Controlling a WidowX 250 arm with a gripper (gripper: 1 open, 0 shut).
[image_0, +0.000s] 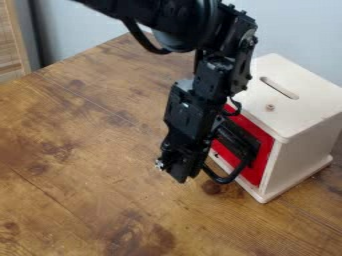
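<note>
My black gripper (181, 160) hangs low at the centre of the camera view, its tip just in front of a pale wooden box (301, 105) with a slot on top. The box's red front panel (261, 137) faces left, with black fittings on it, partly hidden behind the arm. A black bar or loop shows beside the gripper, against that panel. I cannot tell from this view whether the fingers are open or shut, or whether they touch anything.
The wooden table (74, 175) is clear on the left and in front. A pale wall stands behind, with a wooden panel at the far left edge.
</note>
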